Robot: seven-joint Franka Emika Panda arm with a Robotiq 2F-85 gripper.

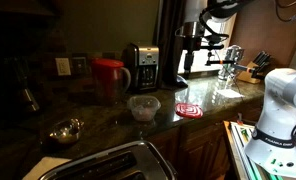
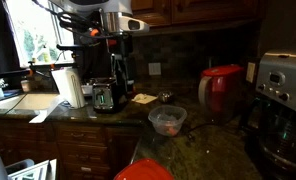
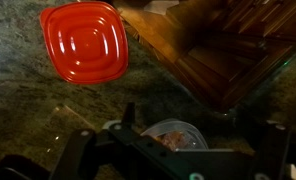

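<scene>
A square red lid (image 3: 85, 42) lies flat on the dark counter, near its front edge in exterior view 1. A clear round container (image 2: 168, 121) stands on the counter a little way from the lid; something reddish shows inside it in the wrist view, where its near part is hidden by the gripper. My gripper hangs well above the counter, pointing down and touching neither thing. Its dark fingers appear spread apart, with nothing held between them.
A red pitcher (image 1: 110, 78) and a coffee maker (image 1: 144, 68) stand at the back. A metal bowl (image 1: 65, 131) sits on the counter. A toaster (image 2: 107, 94) and knife block (image 1: 255, 70) stand farther along. Bare counter surrounds the lid.
</scene>
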